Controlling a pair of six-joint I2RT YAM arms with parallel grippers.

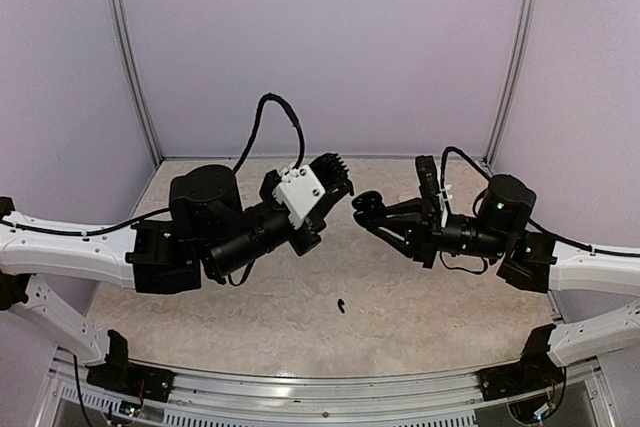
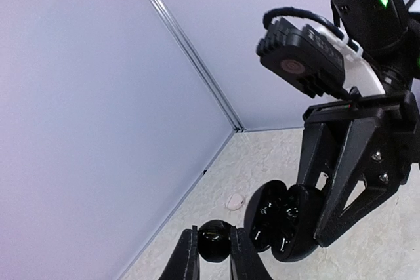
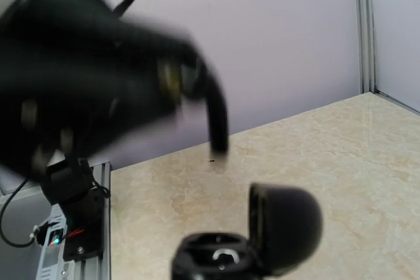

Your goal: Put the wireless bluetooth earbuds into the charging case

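My left gripper is shut on a glossy black earbud (image 2: 214,239), seen in the left wrist view. To the right of it, my right gripper (image 1: 382,221) is shut on the black charging case (image 2: 287,220), whose lid stands open. A gap separates the held earbud from the case. Dark glints fill the case's inside, and I cannot tell whether an earbud sits there. In the right wrist view, the case (image 3: 216,254) is low in the frame with its lid (image 3: 287,227) raised. One small black earbud (image 1: 341,305) lies on the table between the arms.
A pale round piece (image 2: 235,202) rests on the table behind the case. The table (image 1: 250,337) is otherwise clear, with walls on three sides and a metal rail (image 1: 330,387) along the front.
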